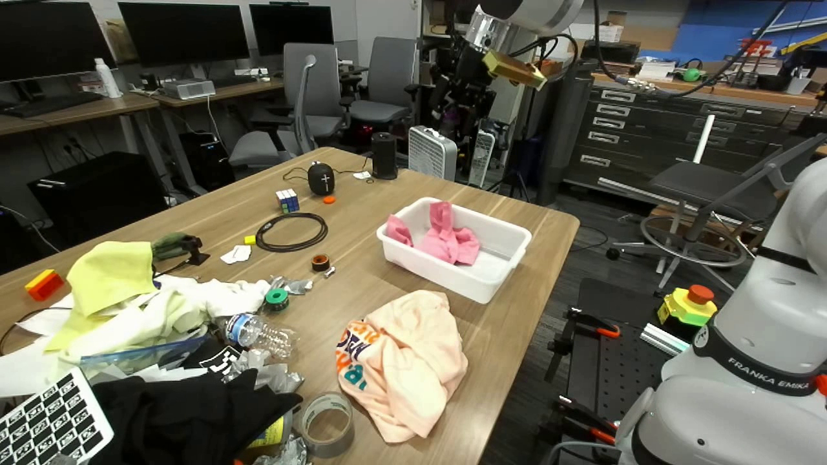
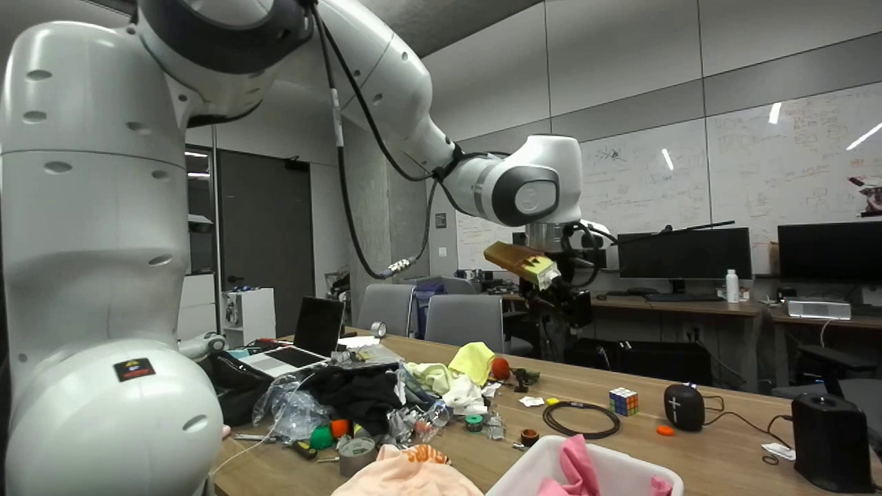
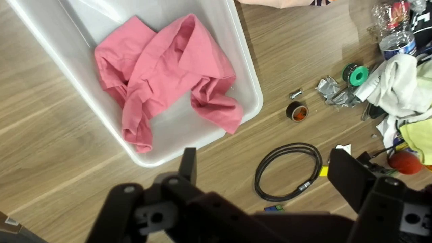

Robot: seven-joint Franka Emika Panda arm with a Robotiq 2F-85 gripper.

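Note:
A pink cloth [image 3: 166,69] lies crumpled inside the white bin [image 3: 101,117], part of it lapping over the bin's inner wall near one corner. The same pink cloth [image 1: 446,236] and white bin [image 1: 446,271] show at the table's right side in exterior view 1. High above the table hangs my gripper, its fingers [image 3: 188,166] wide apart and nothing between them. It is open, with bare table and the coiled black cable beneath. In exterior view 2 the gripper is dark and partly hard to make out below the wrist.
A peach cloth [image 1: 407,360] lies in front of the bin. Clutter with a yellow cloth [image 1: 108,275], a black cloth [image 1: 194,418] and a plastic bottle [image 1: 260,333] fills the table's left. The coiled cable [image 1: 291,232], Rubik's cube [image 1: 287,201] and round speaker [image 1: 321,179] stand farther back.

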